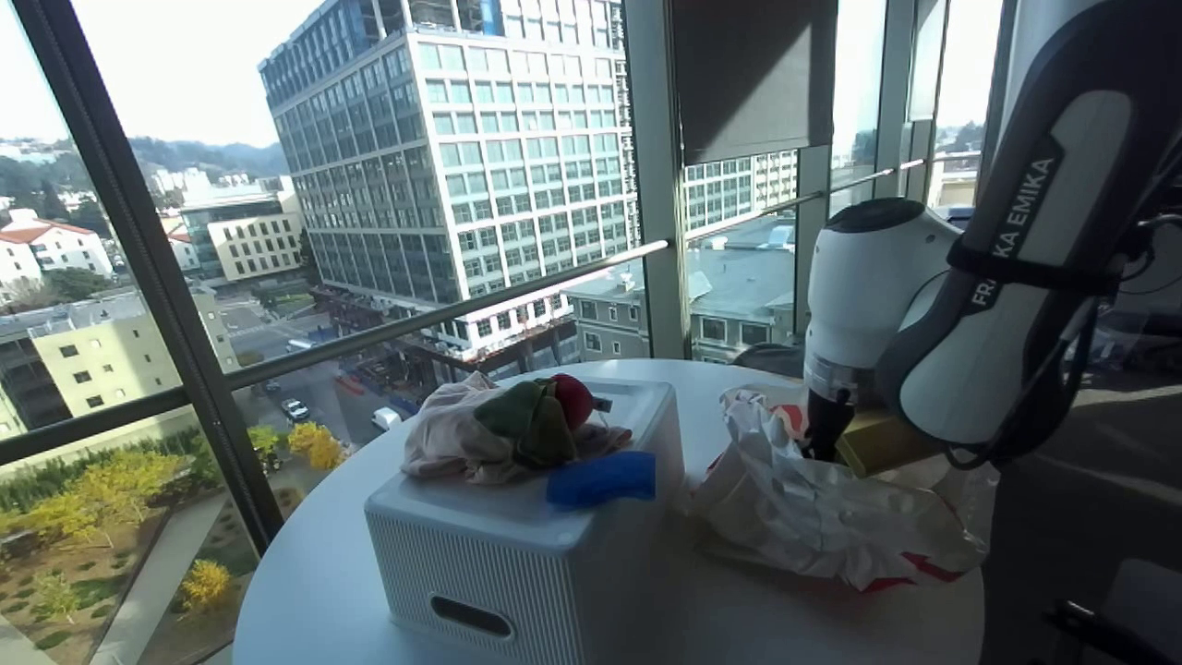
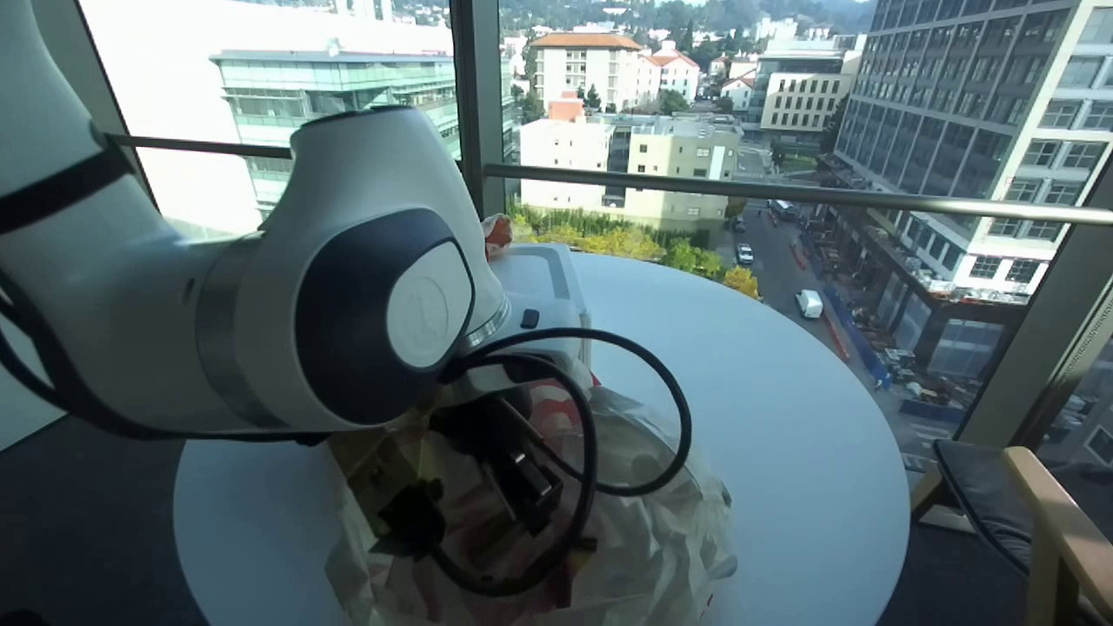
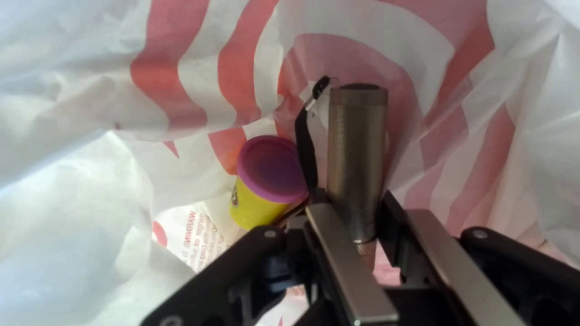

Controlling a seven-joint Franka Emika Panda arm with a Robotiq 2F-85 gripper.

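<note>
In the wrist view, a dark metal cylinder [image 3: 356, 146] like a flashlight stands lengthwise between the fingers of my gripper, which is shut on it. A black wrist strap [image 3: 306, 141] runs along its left side. Around them are the walls of a white plastic bag [image 3: 87, 98] with red stripes. Beside the cylinder, apart from it, a small yellow tub [image 3: 253, 203] with a purple lid lies in the bag. From exterior view 1, the bag [image 1: 814, 510] sits on the round table, hiding my fingertips and the cylinder.
A white ribbed box [image 1: 476, 554] stands upside down beside the bag. On top are a pale and green cloth bundle [image 1: 526, 421], a red round thing [image 1: 572, 399] and a blue piece [image 1: 604, 478]. Bare tabletop [image 2: 793, 417] lies to the bag's right in exterior view 2.
</note>
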